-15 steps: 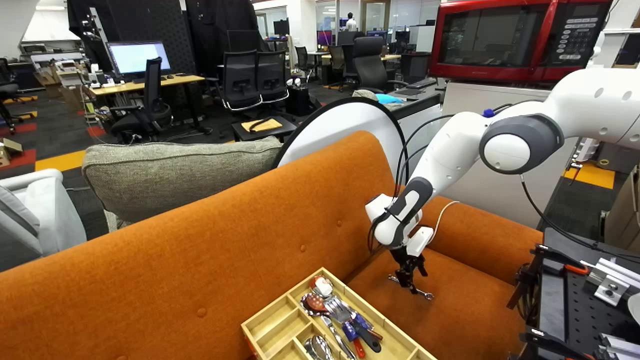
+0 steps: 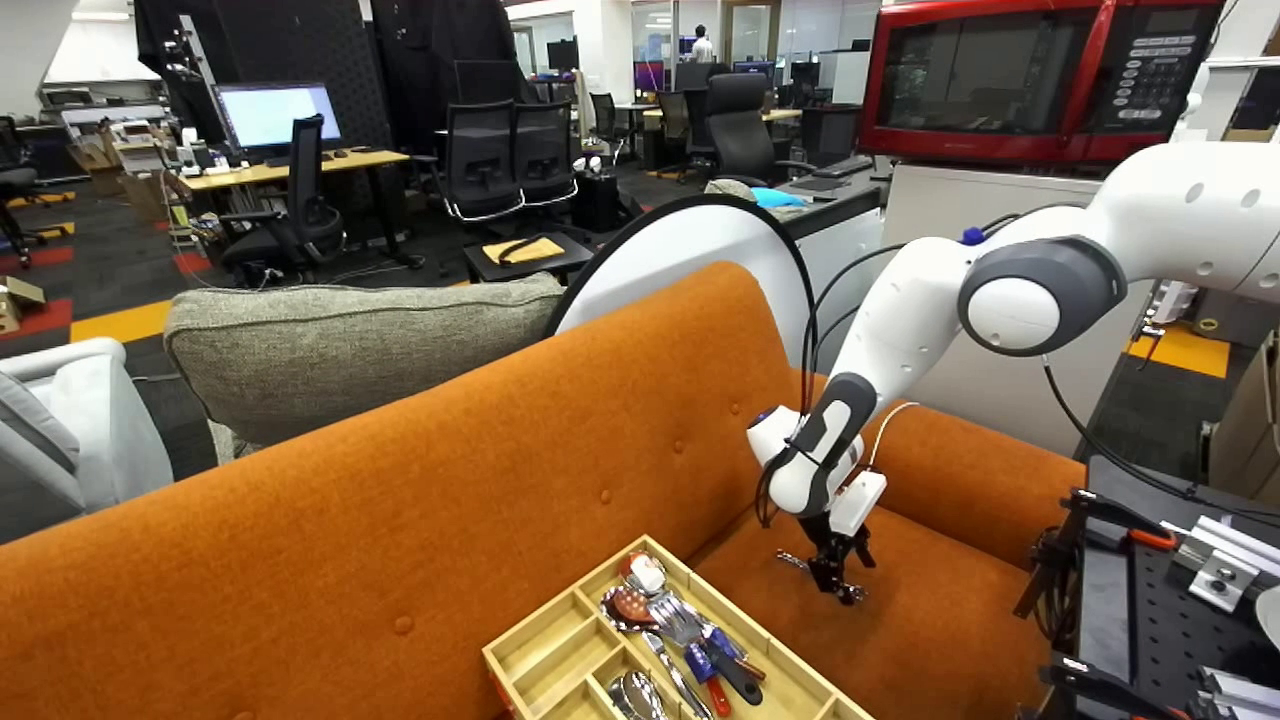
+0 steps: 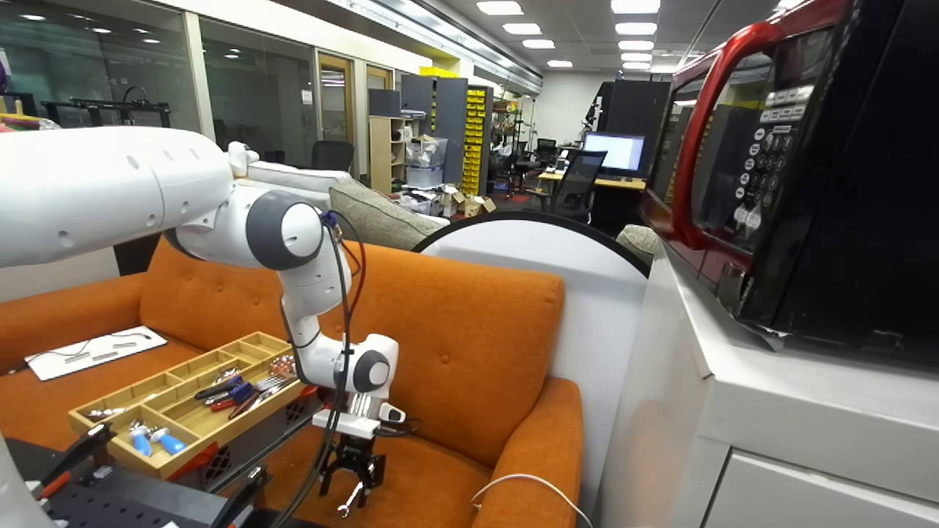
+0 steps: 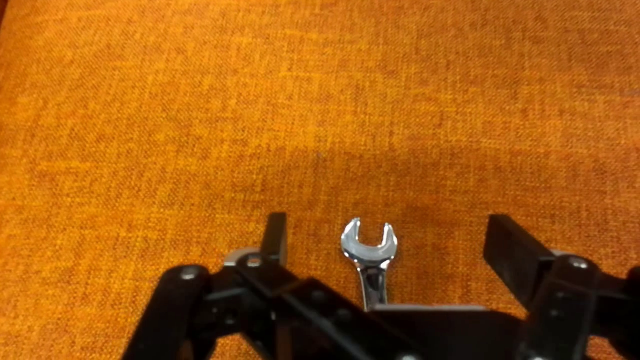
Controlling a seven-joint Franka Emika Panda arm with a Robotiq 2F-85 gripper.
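Note:
A chrome wrench (image 4: 370,251) lies on the orange sofa seat (image 4: 336,108). In the wrist view its open-ended head shows between the two fingers of my gripper, while the lower shaft is hidden behind the gripper's own parts. The fingers stand wide apart, with bare fabric visible on each side of the wrench. From the first exterior view, my gripper (image 2: 847,576) is low over the wrench (image 2: 791,559), whose middle is covered. The second exterior view shows the wrench (image 3: 350,500) under my gripper (image 3: 353,484).
A wooden organiser (image 2: 768,655) holding several utensils and tools stands beside the seat. The sofa backrest (image 3: 466,325) and armrest (image 3: 546,440) bound the seat. A black pegboard table (image 2: 1176,636) with clamps is at the right of exterior view 1. Seat fabric around the wrench is clear.
My gripper has shifted to the right in exterior view 1, along the wrench toward its nearer end. The wrench and the organiser appear unmoved.

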